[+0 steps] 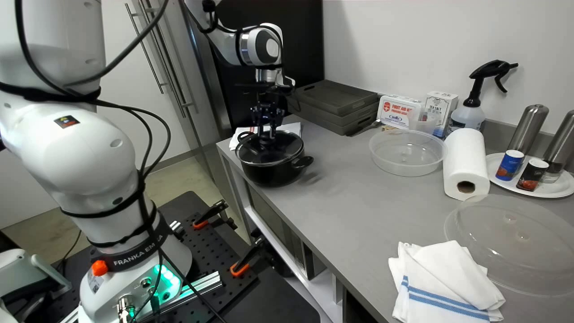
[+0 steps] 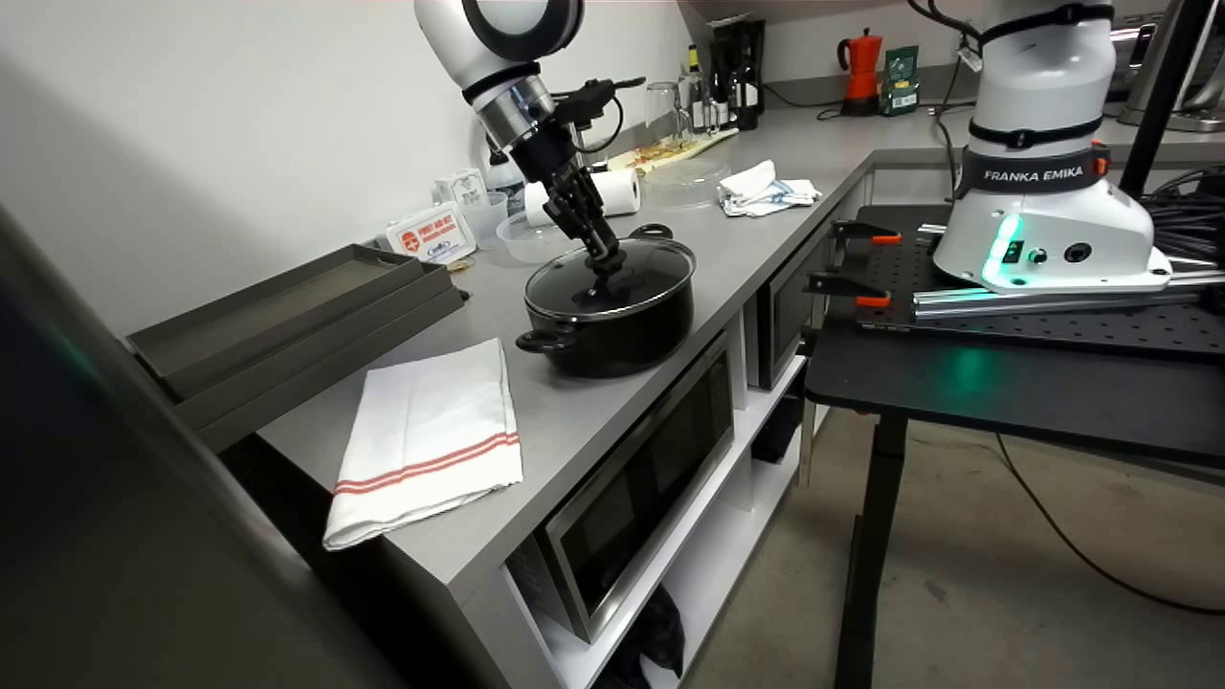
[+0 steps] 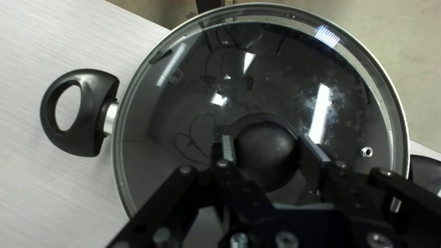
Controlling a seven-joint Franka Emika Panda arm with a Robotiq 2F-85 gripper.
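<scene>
A black two-handled pot stands near the counter's far end, with a glass lid on top. The lid has a clear face and a metal rim; the join with the pot is too small to judge for a slight gap. At its centre is a round black knob. My gripper points down over the lid and is shut on this knob, one finger on either side of it. One pot handle sticks out at the left in the wrist view.
A red-striped towel lies beside the pot, near the counter's end. Stacked grey trays stand behind it by the wall. A clear plastic bowl and paper roll are further along. Mid-counter is bare; the front edge runs close by the pot.
</scene>
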